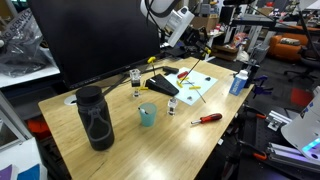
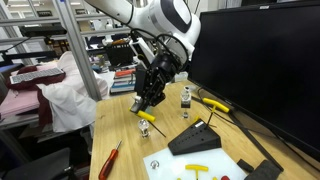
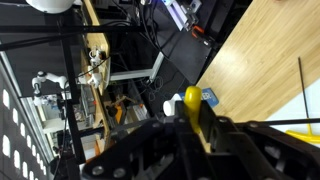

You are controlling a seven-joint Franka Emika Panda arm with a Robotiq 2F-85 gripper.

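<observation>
My gripper point(image 2: 147, 106) is shut on a yellow-handled tool, held above the table. The yellow handle point(image 2: 151, 119) shows just below the fingers in exterior view 2. In the wrist view the same yellow handle point(image 3: 193, 104) stands out in front of the dark gripper. From exterior view 1, my gripper point(image 1: 206, 50) is over the far right part of the table, where a thin dark shaft slants down to its left. The tool's tip cannot be made out clearly.
A black block point(image 2: 190, 138) stands beside white paper point(image 1: 205, 90) bearing a yellow piece point(image 2: 196, 167). Elsewhere are a red screwdriver point(image 1: 206, 119), a teal mug point(image 1: 148, 114), a black cylinder point(image 1: 95, 118) and a blue-white bottle point(image 1: 239, 83). The near left tabletop is mostly clear.
</observation>
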